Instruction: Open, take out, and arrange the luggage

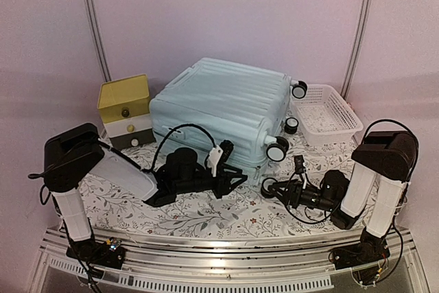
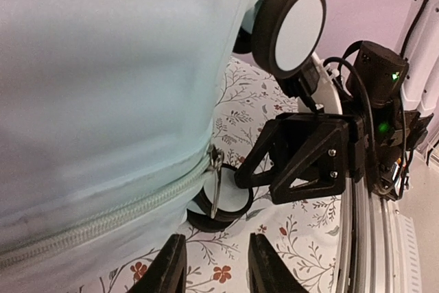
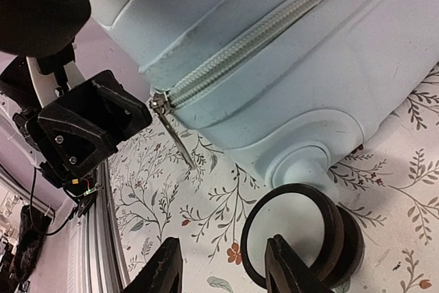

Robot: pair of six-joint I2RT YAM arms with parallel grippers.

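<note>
A pale blue suitcase (image 1: pixel 219 101) lies flat on the floral mat, wheels toward the right. Its zipper (image 2: pixel 137 204) runs along the side, the metal pull (image 3: pixel 175 135) hanging at the near corner. My left gripper (image 1: pixel 233 180) is beside that corner, part open with nothing visible between its fingertips. My right gripper (image 1: pixel 278 190) is at the lower corner wheel (image 3: pixel 285 235); in the right wrist view its fingers stand apart, one of them in front of that wheel, not gripping it.
A stack of small drawers (image 1: pixel 123 101) stands at the back left. A white plastic basket (image 1: pixel 346 125) sits behind the right arm. The front strip of mat (image 1: pixel 171 221) is clear up to the metal rail.
</note>
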